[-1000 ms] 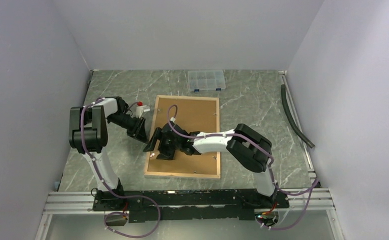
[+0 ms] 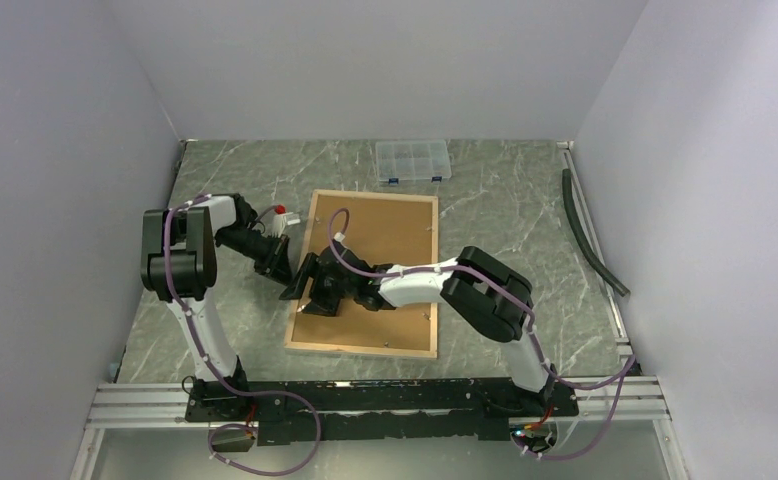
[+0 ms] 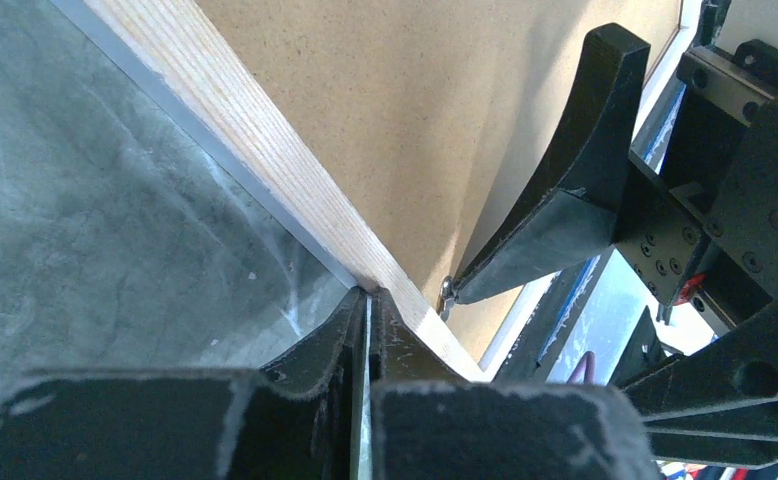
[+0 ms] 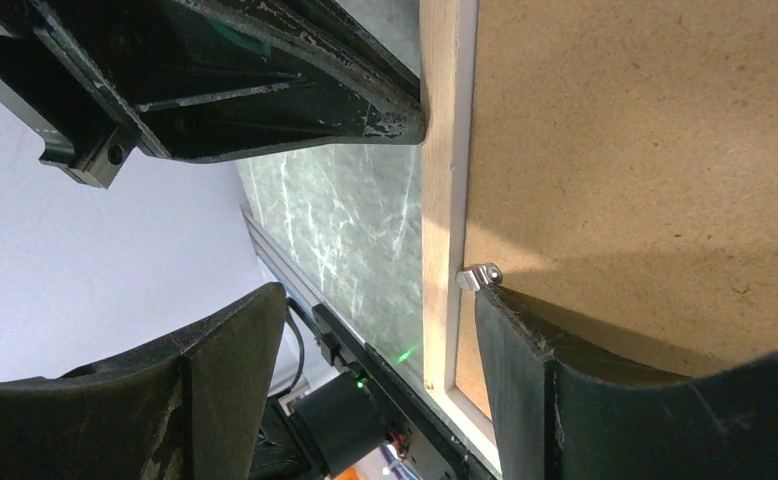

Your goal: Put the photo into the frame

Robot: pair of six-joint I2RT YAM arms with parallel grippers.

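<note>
The wooden frame (image 2: pixel 435 225) lies on the table with its brown backing board (image 2: pixel 390 330) facing up; no photo is visible. At the frame's left side, my left gripper has its fingertips close together at the outer edge of the wood. Whether they are fully shut is unclear. My right gripper is open, its two fingers apart on either side of that wooden edge. Its inner fingertip touches or nearly touches a small metal tab (image 4: pixel 480 277) on the board, by the rail; the outer one hangs outside the frame.
A clear compartment box (image 2: pixel 413 161) stands behind the frame. A dark tube (image 2: pixel 587 235) lies along the right table edge. The marble table (image 2: pixel 515 190) is free to the right of the frame. Both arms are close together at the frame's left side.
The right gripper has moved slightly left over the frame's left part. The frame's front end has shifted a little to the left. The left arm has barely moved.
</note>
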